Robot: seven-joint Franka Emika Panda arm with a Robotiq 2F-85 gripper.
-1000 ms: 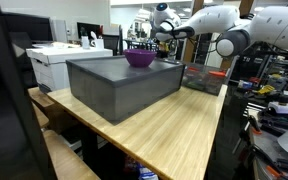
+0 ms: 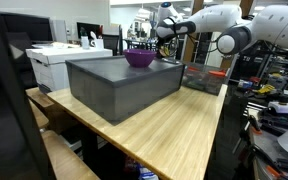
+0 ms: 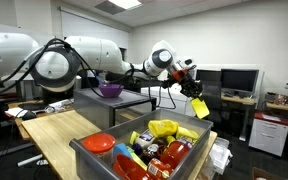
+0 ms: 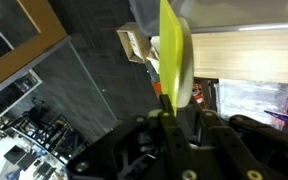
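A flat-looking yellow object [image 3: 200, 108] hangs below my gripper [image 3: 195, 97], which is shut on it, above the far right end of the grey bin. In the wrist view the yellow object [image 4: 171, 45] reaches upward from the fingertips, its paler side turned to the right. What kind of item it is cannot be made out. In exterior view 1 the gripper is small and far back, and its grasp is hard to see there.
The grey bin [image 3: 96, 168] holds a red-orange bowl [image 3: 99, 143], yellow items [image 3: 164, 128] and several cans. A purple bowl [image 2: 140, 58] sits on a dark grey box [image 2: 109, 95]. The wooden table [image 2: 169, 135] in front is bare.
Far back in exterior view 1, the arm's end has shifted slightly to the right. The purple bowl and the dark grey box have not moved.
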